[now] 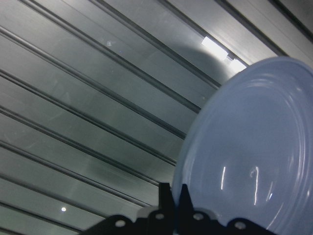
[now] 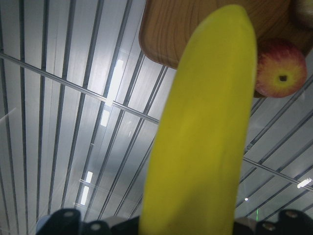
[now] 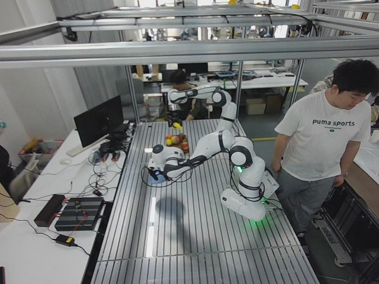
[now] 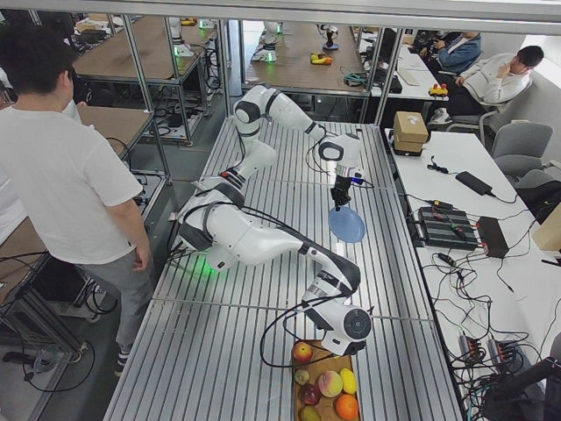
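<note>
A blue plate [image 1: 244, 152] fills the right of the left wrist view, its rim between the fingertips of my left gripper; in the camera right view the plate [image 4: 346, 224] lies low over the slatted table, under that gripper. My right gripper is shut on a yellow banana [image 2: 195, 127], which is raised above a wooden fruit tray [image 2: 166, 29]; it shows as a yellow piece [image 3: 177, 126] in the camera left view. An apple [image 2: 281, 73] sits at the tray's corner.
The tray holds several other fruits [image 4: 330, 383]. A desk [image 3: 53, 183] with monitor and electronics runs along one side. A man [image 3: 320, 142] stands beside the table near the arm bases. Much of the slatted table [image 4: 219, 360] is bare.
</note>
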